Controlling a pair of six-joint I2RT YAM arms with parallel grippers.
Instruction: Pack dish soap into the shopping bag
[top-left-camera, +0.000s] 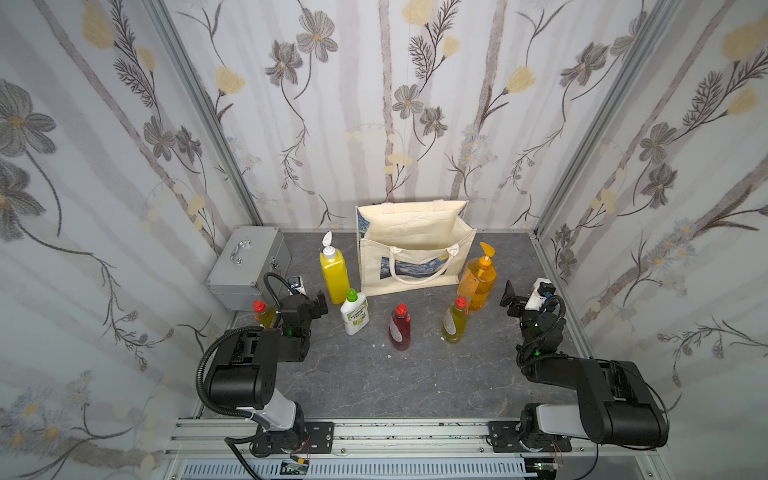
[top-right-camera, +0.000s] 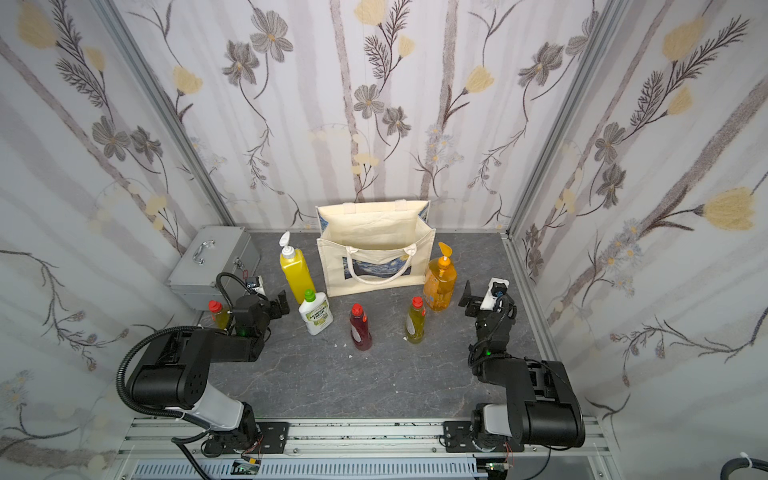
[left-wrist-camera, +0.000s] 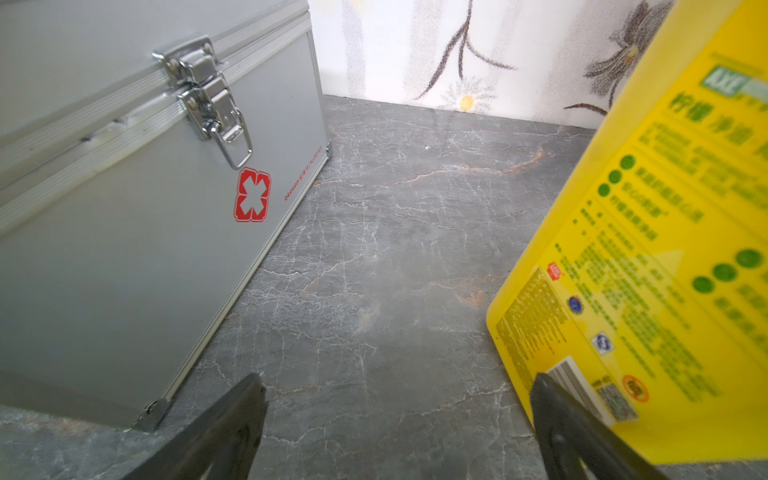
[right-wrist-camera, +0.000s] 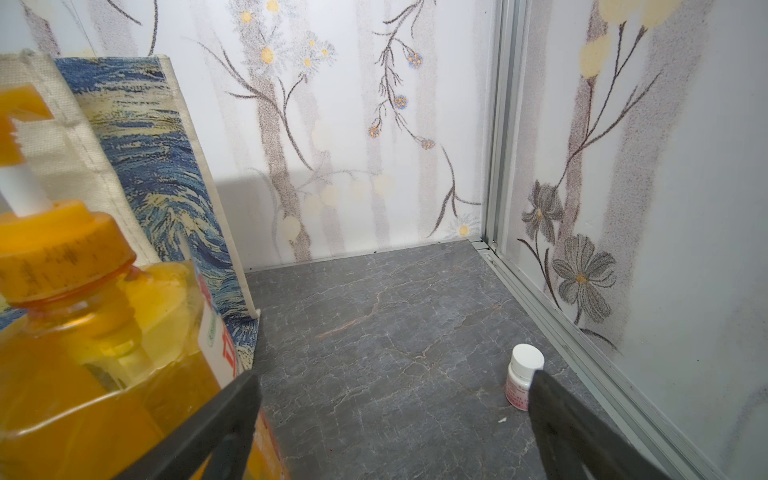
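Observation:
The cream shopping bag (top-left-camera: 379, 276) stands upright at the back centre, its mouth facing up. Left of it is a tall yellow pump bottle of dish soap (top-left-camera: 336, 276); on its right stands an orange pump bottle (top-left-camera: 477, 284). In the left wrist view the yellow bottle's labelled side (left-wrist-camera: 640, 320) fills the right. My left gripper is open, only bare table between its fingers, left of that bottle. My right gripper also stands open and empty, to the right of the orange bottle (right-wrist-camera: 152, 344). Both bottles are upright, neither held.
A white green-capped bottle (top-left-camera: 354, 314), a red bottle (top-left-camera: 401, 329) and a green-yellow bottle (top-left-camera: 454, 322) stand before the bag. A grey metal case (top-left-camera: 244, 276) is at left, another small red-capped bottle (top-left-camera: 262, 314) near the left arm. A small white jar (right-wrist-camera: 524, 376) sits at right.

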